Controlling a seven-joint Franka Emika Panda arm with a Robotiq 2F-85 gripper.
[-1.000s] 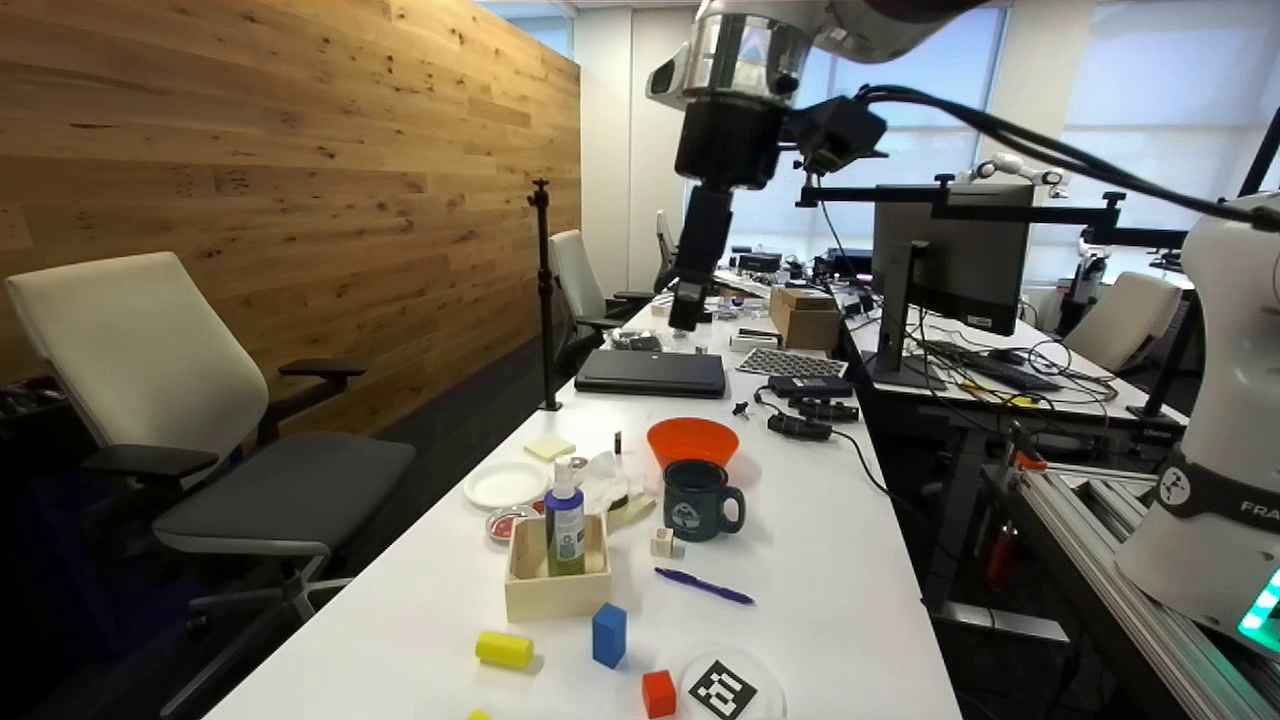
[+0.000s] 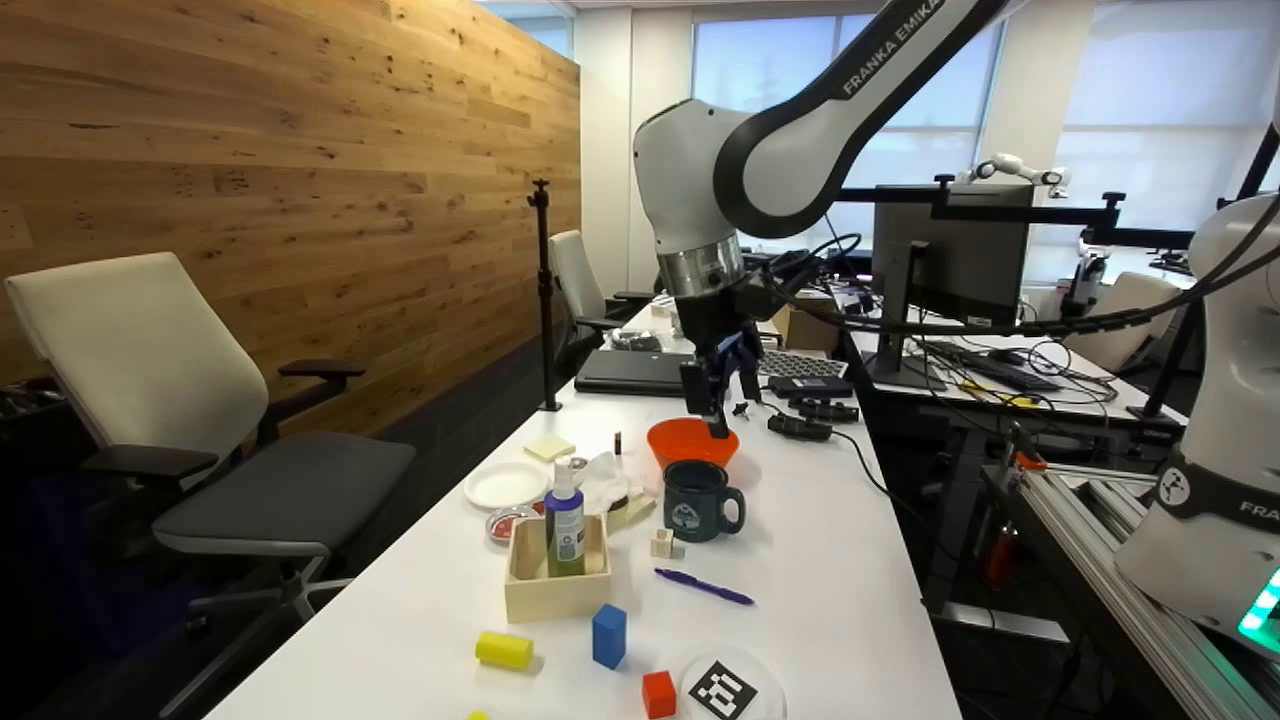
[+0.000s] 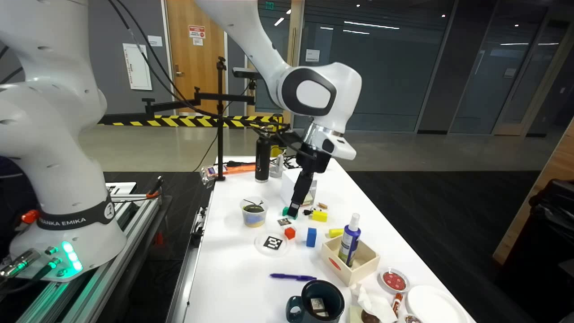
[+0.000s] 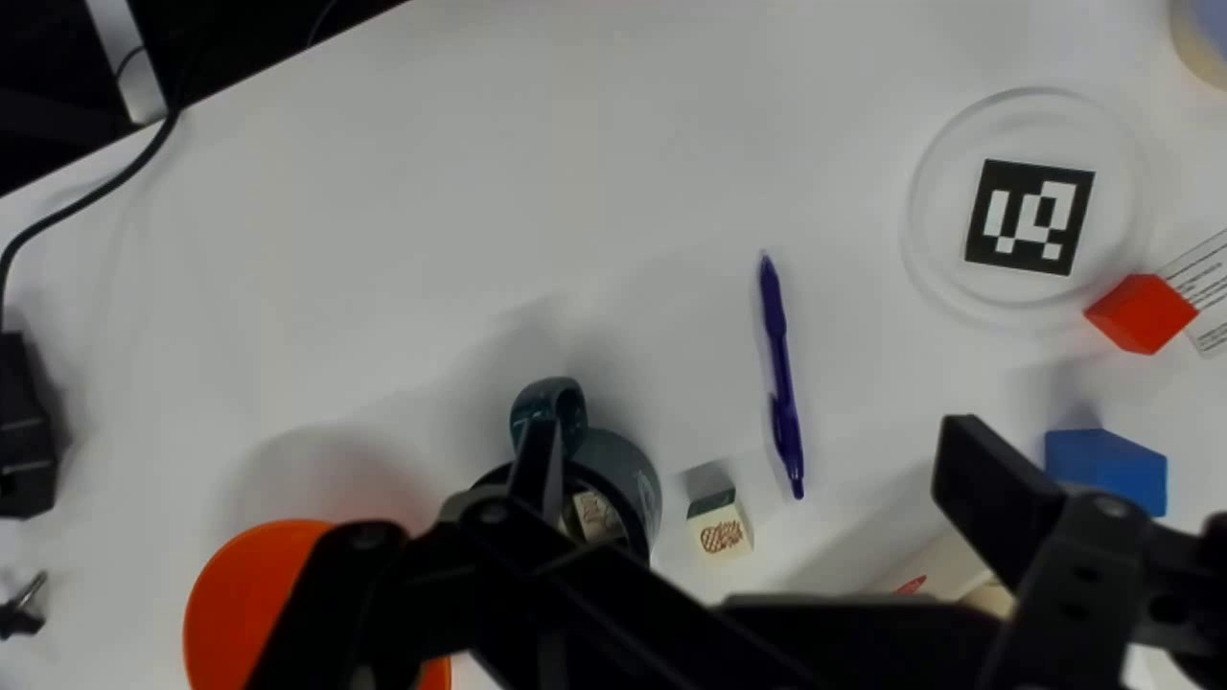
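My gripper [image 2: 733,414] hangs above the white table, its fingers open with nothing between them. From the wrist, the gripper has its fingers spread wide, the left one covering part of the dark teal mug [image 4: 630,477]. That mug [image 2: 693,502] stands upright and holds a small pale block, seen from above. Behind it is an orange bowl [image 2: 693,442]. A purple pen [image 4: 779,374] and a small pale cube [image 4: 721,531] lie between the finger lines. A spray bottle [image 2: 565,534] stands in a wooden box [image 2: 558,600]. Nearby are a blue block [image 2: 608,636] and a red cube [image 2: 659,694].
A clear disc with a black-and-white marker [image 4: 1030,218] lies near the red cube. Plates, including a white one [image 2: 505,485], line the far-left edge. A plant cup [image 3: 253,213] and yellow blocks occupy the other end. Bare table spreads beside the pen.
The arm has come down, and the gripper now sits lower, in front of the laptop and near the bowl in exterior view 1. It has also turned. The table objects look unmoved.
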